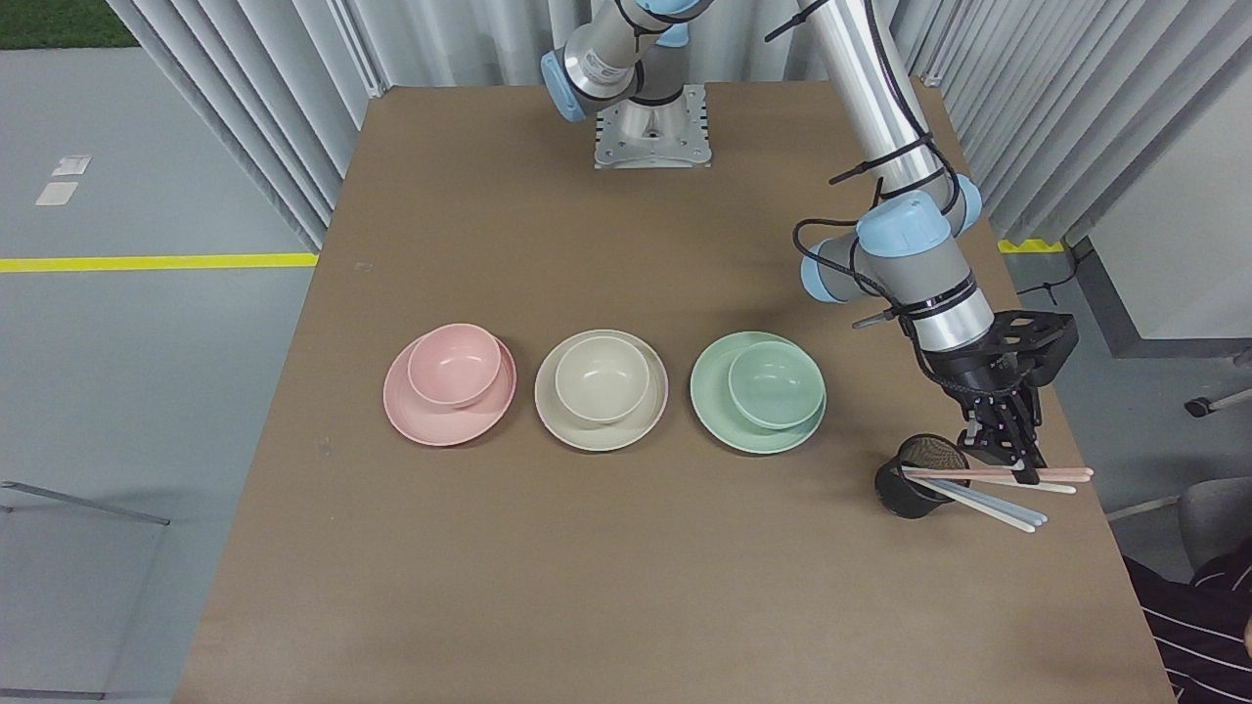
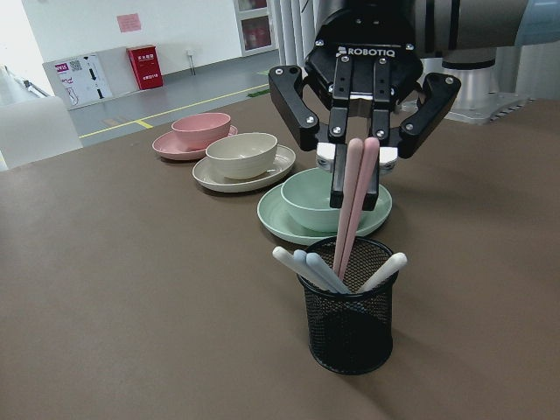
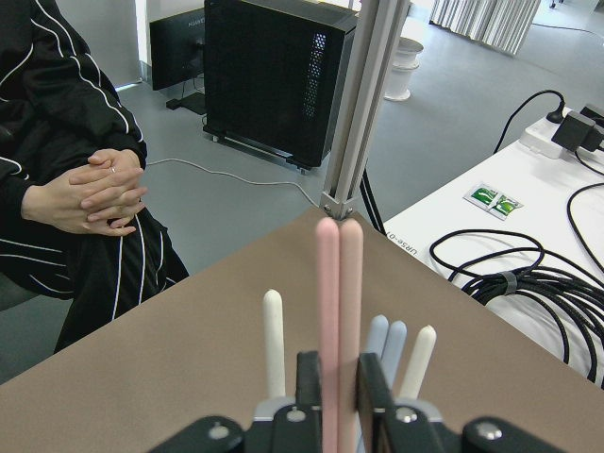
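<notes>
My gripper is shut on a pair of pink chopsticks, held upright with their lower ends inside the black mesh pen holder at the table's right side. White chopsticks and pale blue chopsticks stand leaning in the same holder. In the wrist view the pink pair sits between the two fingers.
Pink, cream and green bowls sit on matching plates in a row. The table is clear in front. A person sits beside the table edge.
</notes>
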